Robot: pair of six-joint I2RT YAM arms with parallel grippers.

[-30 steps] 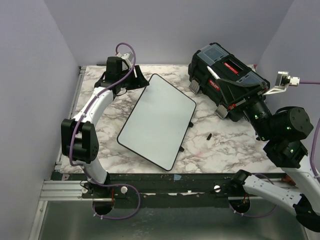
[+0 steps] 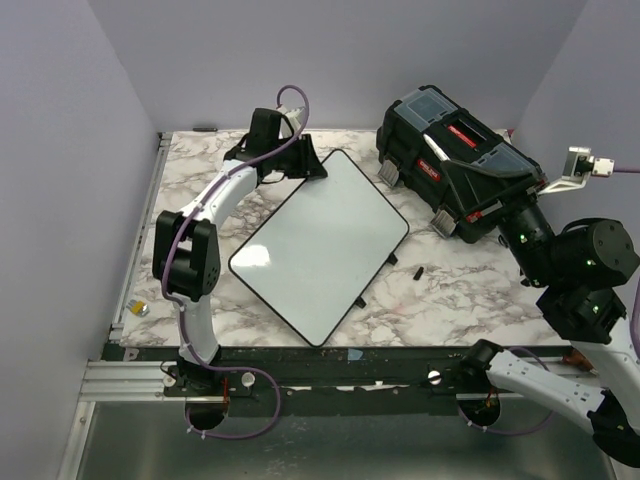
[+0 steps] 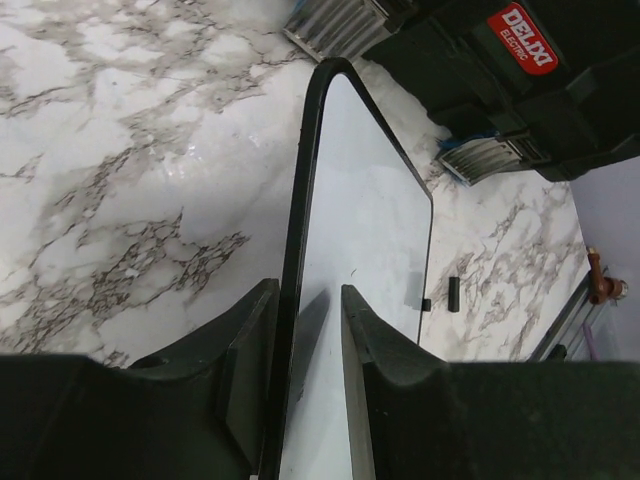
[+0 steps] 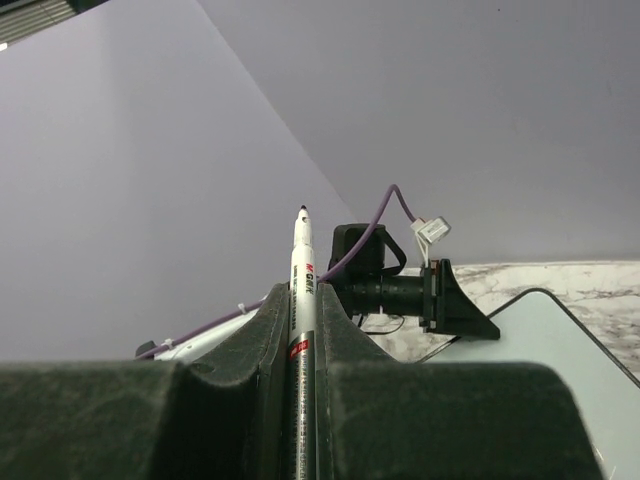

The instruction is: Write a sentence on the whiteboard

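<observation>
The whiteboard (image 2: 320, 250), white with a black rim, stands tilted on the marble table in the top view. At its upper left edge is my left gripper (image 2: 318, 170). In the left wrist view its fingers straddle the black rim (image 3: 303, 170); the left finger (image 3: 258, 325) lies against it, while a gap shows between the right finger and the board face. My right gripper is shut on a white marker (image 4: 303, 262), whose dark tip points up, uncapped. It hangs in the air right of the board, near the toolbox.
A black toolbox (image 2: 455, 160) stands at the back right, close to the right gripper. A small black piece (image 2: 418, 273) lies on the table right of the board. Bare marble (image 2: 480, 310) stretches across the right front.
My left gripper has moved right, and the whiteboard's top has swung right with it, so the board leans further. The right arm with the marker has shifted slightly right.
</observation>
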